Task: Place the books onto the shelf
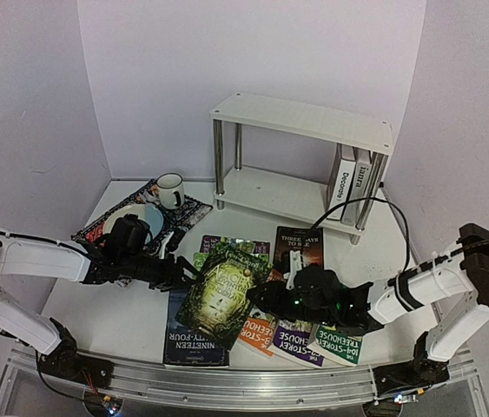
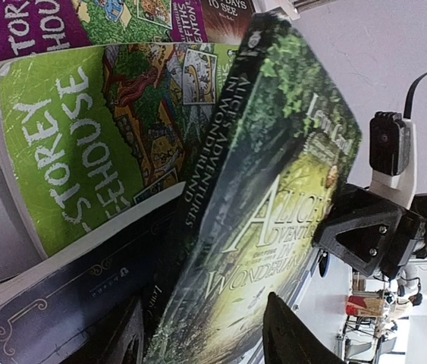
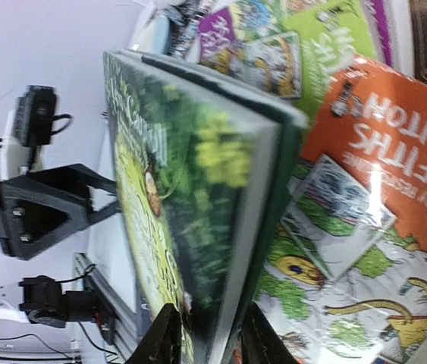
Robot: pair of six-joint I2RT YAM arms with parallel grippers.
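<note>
The green Alice's Adventures in Wonderland book (image 1: 222, 295) is raised and tilted over the other books, between my two grippers. My left gripper has its fingertips at the near end of this book; my right gripper has its fingertips at the other end, with the book between or against them. Whether each is clamped is unclear. Beneath lie a dark Nineteen Eighty-Four book (image 1: 192, 347), green (image 2: 61, 144) and purple Storey books (image 2: 61, 23), an orange one (image 3: 395, 136), Three Days to See (image 1: 300, 243) and further books at the front right.
A white two-tier shelf (image 1: 300, 117) at the back right holds two binders (image 1: 348, 182). At the back left are a patterned mat (image 1: 192, 208), a plate (image 1: 122, 217) and a mug (image 1: 170, 191). The table's left front is clear.
</note>
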